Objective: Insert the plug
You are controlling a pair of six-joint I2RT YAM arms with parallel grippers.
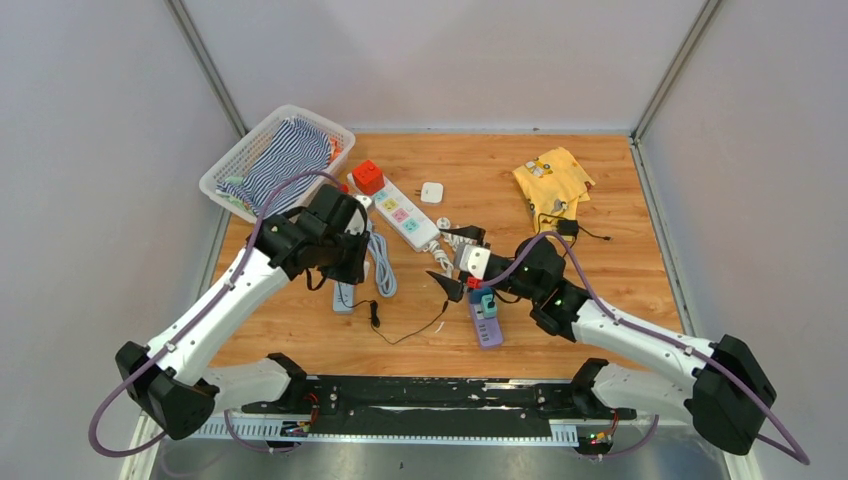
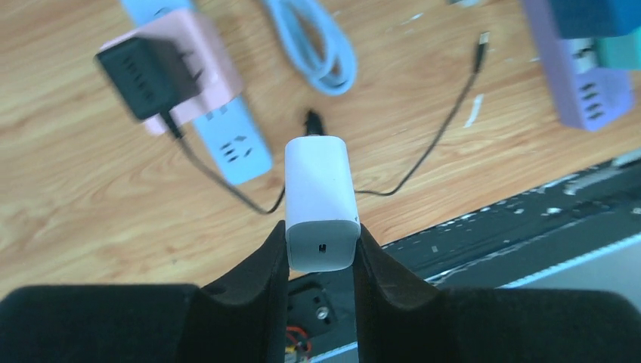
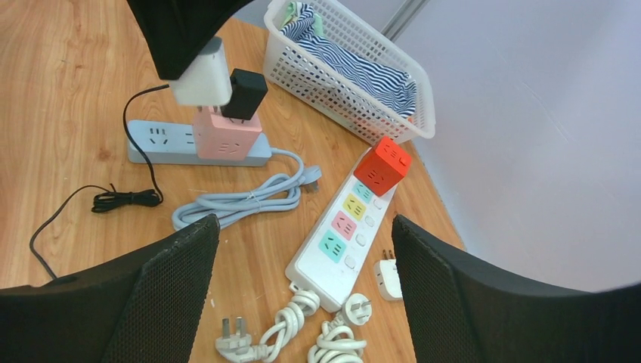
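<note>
My left gripper is shut on a white plug [image 2: 320,185], gripped across its sides. In the right wrist view the white plug [image 3: 202,77] overlaps the top left of a pink cube socket [image 3: 227,136]; thin prongs seem to show below it. Whether they touch cannot be told. A black adapter [image 3: 245,94] sits in the pink cube, which is on a light-blue power strip [image 3: 162,138]. Over the table's middle, my right gripper [image 1: 446,262] stands open, its fingers [image 3: 174,283] wide apart and empty.
A white power strip [image 3: 332,265] with a red cube [image 3: 383,165], coiled cords and a white charger [image 1: 431,192] lie behind. The white basket [image 1: 344,150] stands back left, a yellow cloth [image 1: 553,185] back right, a purple strip [image 1: 487,330] near the front.
</note>
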